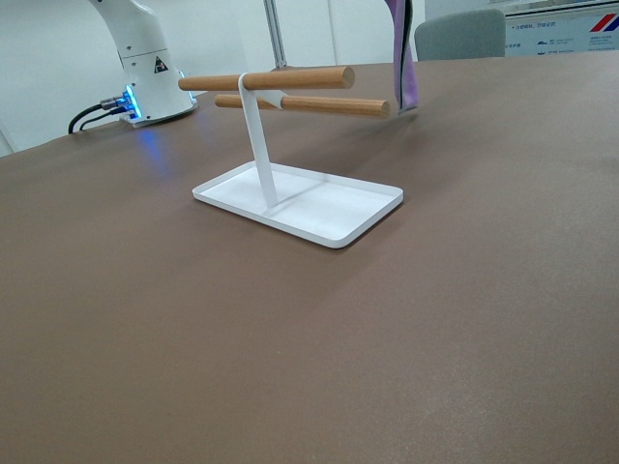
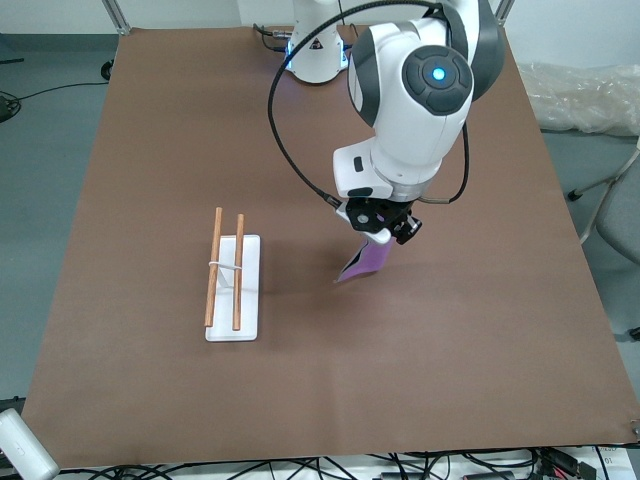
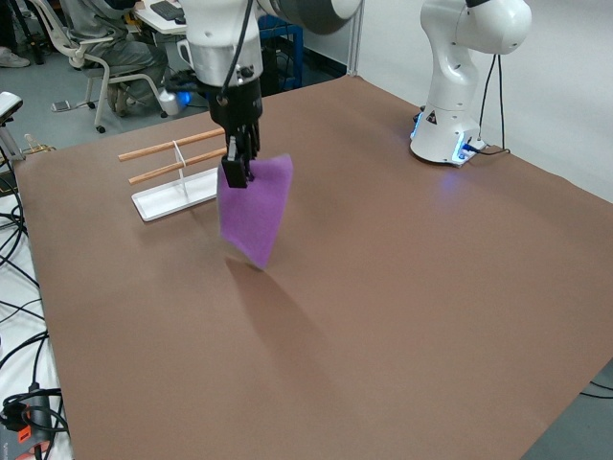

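My gripper (image 3: pixel 239 172) is shut on a purple cloth (image 3: pixel 257 209), which hangs from it above the brown table; in the left view the cloth (image 2: pixel 366 259) shows beneath the wrist, and in the top view only its hanging strip (image 1: pixel 404 72) appears. To its left in the left view stands a rack with two wooden bars (image 2: pixel 214 270) on a white tray (image 2: pixel 247 315), empty of cloth.
My own white base (image 2: pixel 315 55) stands at the table's back. The brown tabletop (image 2: pixel 420 370) is clear otherwise. Cables and equipment lie along the near edge in the left view.
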